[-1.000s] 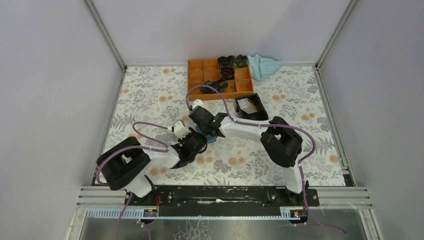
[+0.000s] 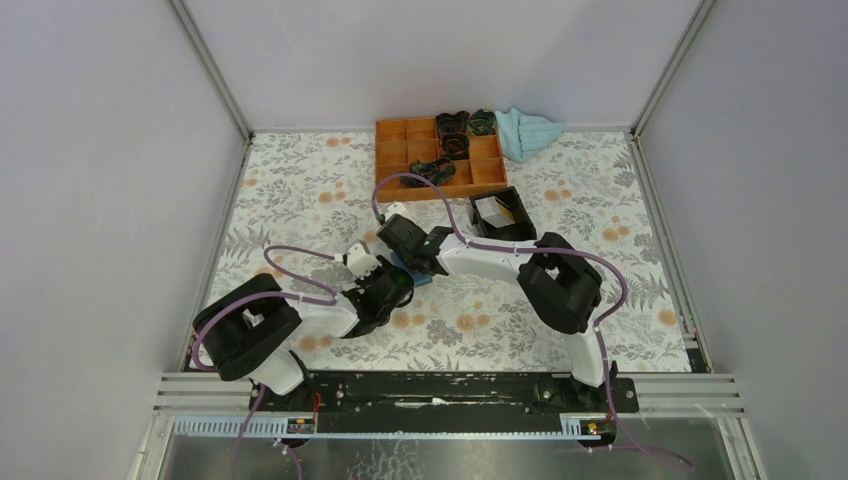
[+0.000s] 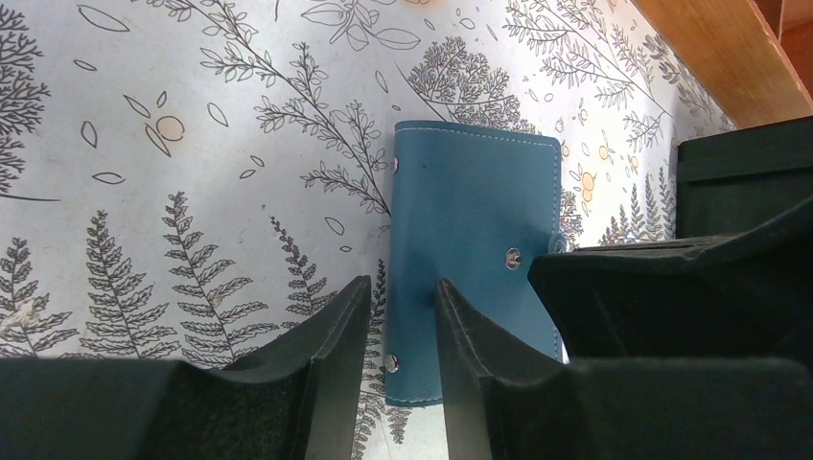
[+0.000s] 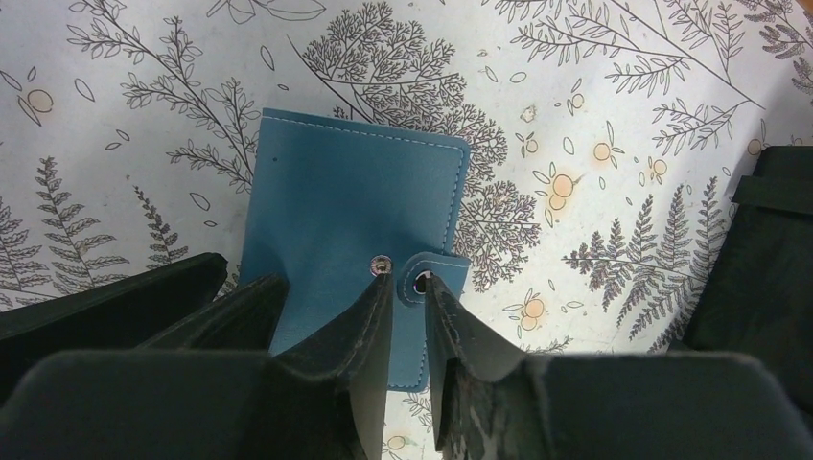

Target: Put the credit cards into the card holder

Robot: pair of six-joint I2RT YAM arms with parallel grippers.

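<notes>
The blue card holder [image 3: 479, 211] lies flat on the patterned cloth with stitched edges and metal snaps; in the top view the arms hide most of it. Above its left edge is my left gripper, its fingers parted with a gap. Over its right edge sits my right gripper, its tips slightly apart at the holder's strap tab [image 4: 437, 265]. The tab's snap shows beside the right fingertip [image 4: 429, 287]; no firm grip on it shows. No credit cards can be made out, and the holder's inside is hidden.
At the back stands a wooden divided tray [image 2: 391, 153] with several dark rolled items. A light blue cloth [image 2: 527, 133] lies beside it. Nearer, a black box [image 2: 521, 228] holds pale and yellow items. Free tablecloth lies to the right and left. Both grippers are close together.
The right forearm and elbow have shifted very slightly; the left arm and the holder look unchanged in the top view.
</notes>
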